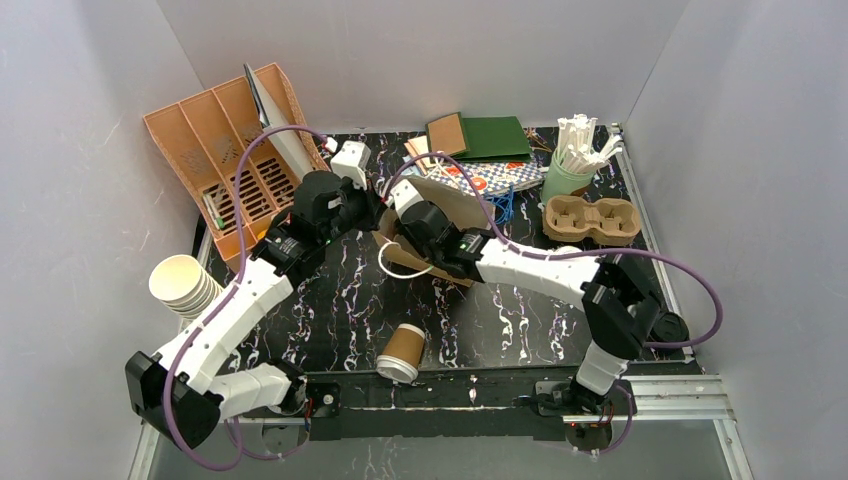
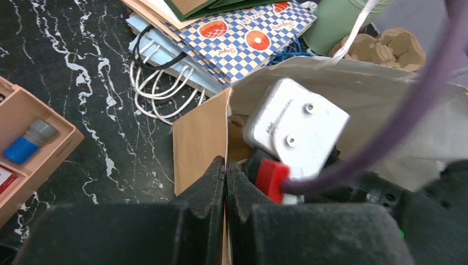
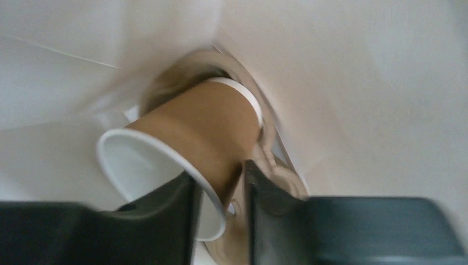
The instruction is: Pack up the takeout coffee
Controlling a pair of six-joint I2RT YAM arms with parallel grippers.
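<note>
A kraft paper bag [image 1: 460, 200] stands open mid-table. At its rim my left gripper is shut on the thin paper edge. My right gripper reaches down inside, its fingers part open at the rim of a brown cup [image 3: 204, 124] with a white lip, which lies tilted on a cardboard cup holder [image 3: 259, 88] in the bag; whether the fingers grip it is unclear. Another brown cup with a white lid [image 1: 401, 352] lies on its side at the table's front.
A cup holder [image 1: 590, 218] and a straw container [image 1: 568, 175] stand right, folded bags [image 1: 497, 137] at the back, an organizer [image 1: 200, 140] back left, stacked cups [image 1: 177, 282] at left. The front right table is fairly clear.
</note>
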